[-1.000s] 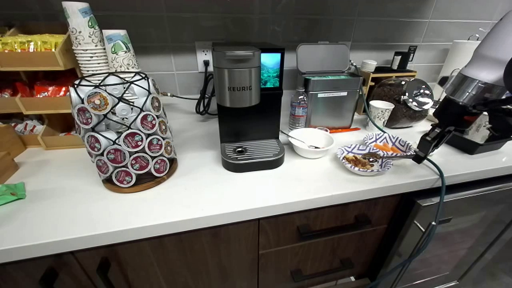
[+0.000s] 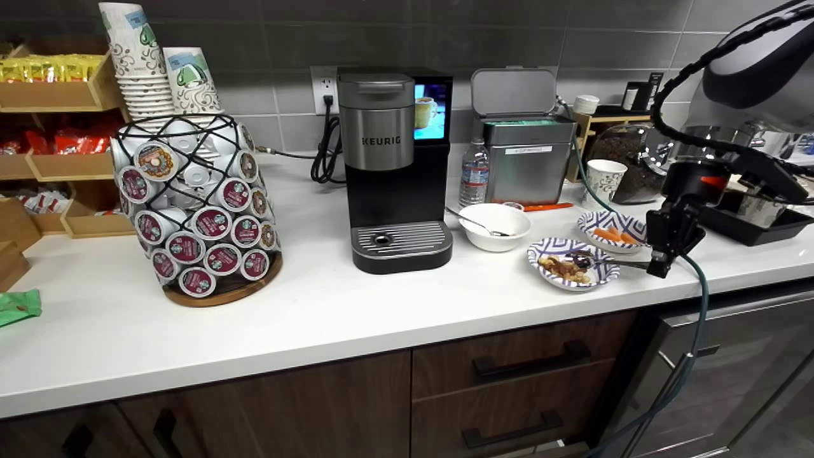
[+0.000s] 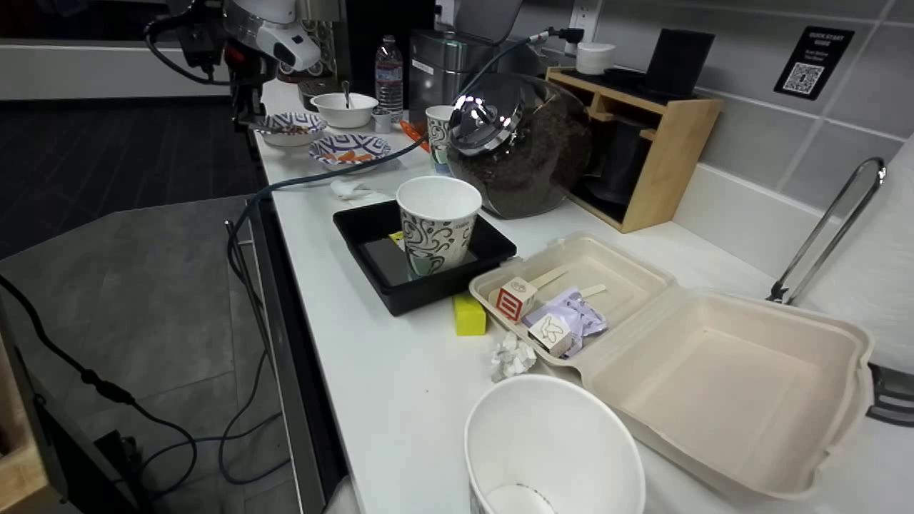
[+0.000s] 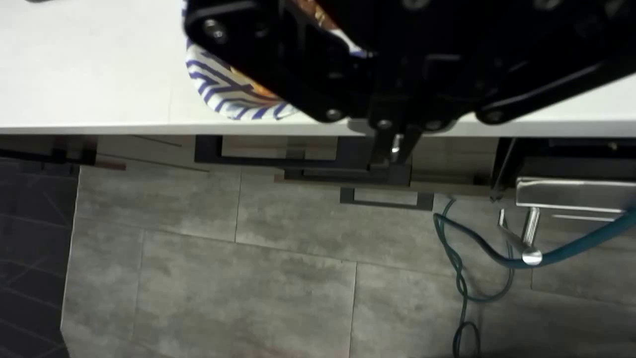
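My gripper [image 2: 661, 264] is shut on the handle of a metal spoon [image 2: 627, 264] at the right part of the counter. The spoon's dark bowl end lies over the nuts [image 2: 563, 270] in a blue-and-white patterned bowl [image 2: 539, 250]. Seen from above in the wrist view, the gripper has a small shiny bit of metal between its fingertips, out past the counter's front edge. Its black linkage hides most of the patterned bowl [image 4: 223, 95] and the spoon's bowl end there. In exterior view 2 the gripper [image 3: 245, 123] is small and dark.
A second patterned bowl with carrots [image 2: 615, 235] stands just behind. A white bowl [image 2: 496, 238] with its own spoon is to the left. A blue-green hose [image 2: 698, 305] runs close to the gripper. The counter before the coffee maker [image 2: 397, 175] is clear.
The gripper has gone lower and slightly left, turning more upright, with the spoon still held. The nut bowl has shifted left and toward the counter's front edge.
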